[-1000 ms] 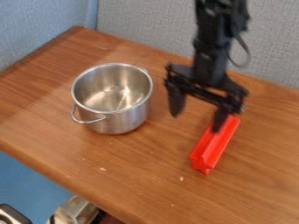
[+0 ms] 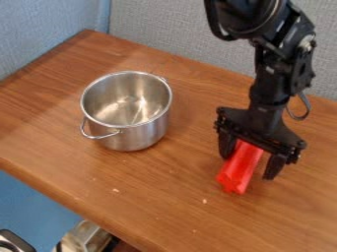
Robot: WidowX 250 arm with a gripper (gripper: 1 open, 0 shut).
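Observation:
A red elongated object (image 2: pixel 239 171) lies on the wooden table at the centre right, angled toward the front. My black gripper (image 2: pixel 250 157) is down over its rear part, open, with a finger on either side of it. Whether the fingers touch it cannot be told. To the left stands a steel pot (image 2: pixel 126 133) with side handles, apparently empty.
The wooden table (image 2: pixel 66 108) is clear at the back left and across the front. Grey padded walls border it behind and at the left. A metal fixture (image 2: pixel 86 238) sits at the lower left, off the table's edge.
My gripper has moved right and down from above the space between pot and red object to around the red object. The pot has not moved.

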